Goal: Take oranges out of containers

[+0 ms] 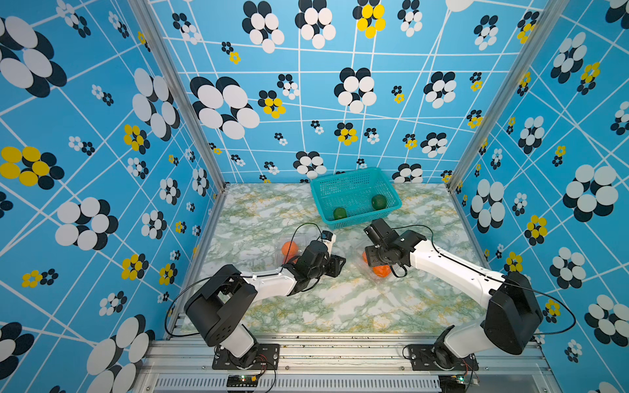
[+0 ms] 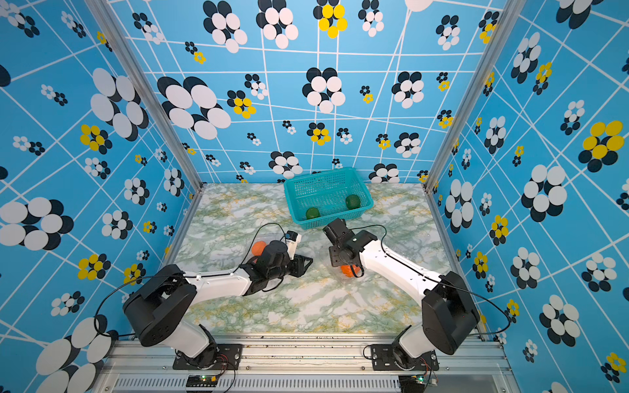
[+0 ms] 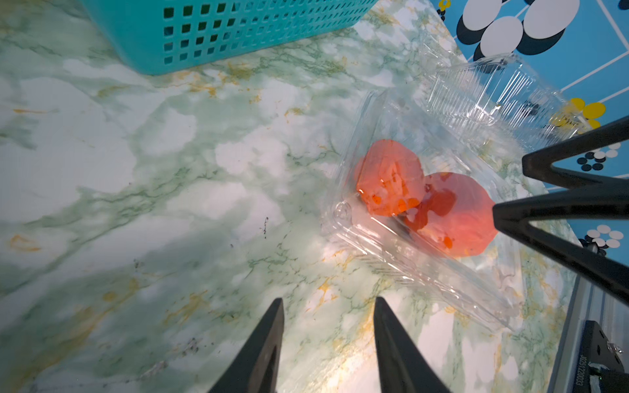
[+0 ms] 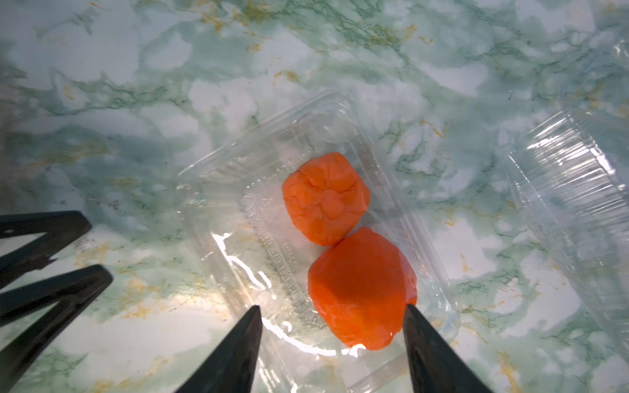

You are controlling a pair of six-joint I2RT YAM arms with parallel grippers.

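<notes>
In the right wrist view, a clear plastic container [image 4: 216, 262] holds a smaller orange [image 4: 326, 198] and a larger orange [image 4: 363, 288]. My right gripper is over it, open, its fingertips on either side of the larger orange in that view; nothing shows held. My left gripper is also open, with only bare table between its fingers, left of that container [image 3: 419, 275]. A second clear container lies on the table's left, mostly behind the left arm, with an orange [image 1: 289, 248] showing in it.
A teal basket [image 1: 317, 196] holding two green fruits stands at the back. Clear ribbed plastic [image 4: 576, 190] lies beside the right container. My two grippers are close together over mid-table. The front of the table [image 1: 353, 311] is clear.
</notes>
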